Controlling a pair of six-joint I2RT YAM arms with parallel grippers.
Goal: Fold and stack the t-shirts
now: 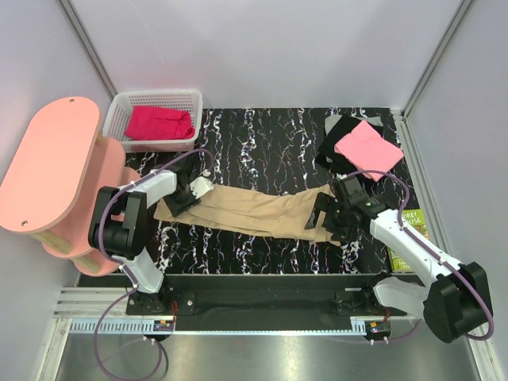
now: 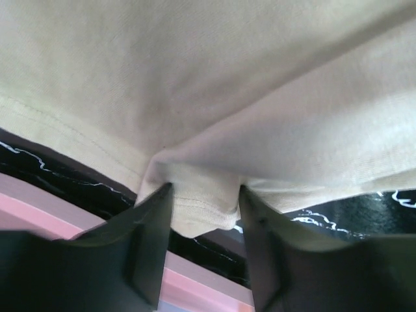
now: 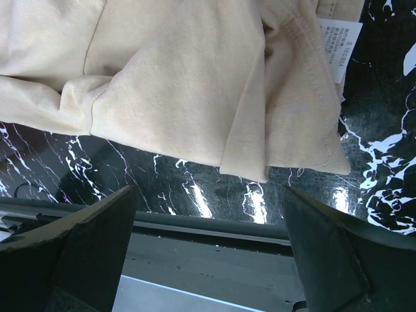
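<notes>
A beige t-shirt (image 1: 254, 210) lies as a long folded strip across the black marbled table. At its left end my left gripper (image 1: 181, 206) is down on the cloth. In the left wrist view, the left gripper has its fingertips apart on either side of a bunched corner of the shirt (image 2: 201, 195); a gap still shows between the fingers. My right gripper stands wide open over the front edge of the shirt's right end (image 3: 195, 97), with no cloth between its fingers. A white label (image 3: 338, 49) shows at that end.
At the back right lies a pile with a pink shirt (image 1: 369, 148) over black (image 1: 332, 151) and grey cloth. A white basket (image 1: 194, 99) holds red cloth (image 1: 161, 124). A pink shelf (image 1: 48, 167) stands close to the left arm. The table's back middle is clear.
</notes>
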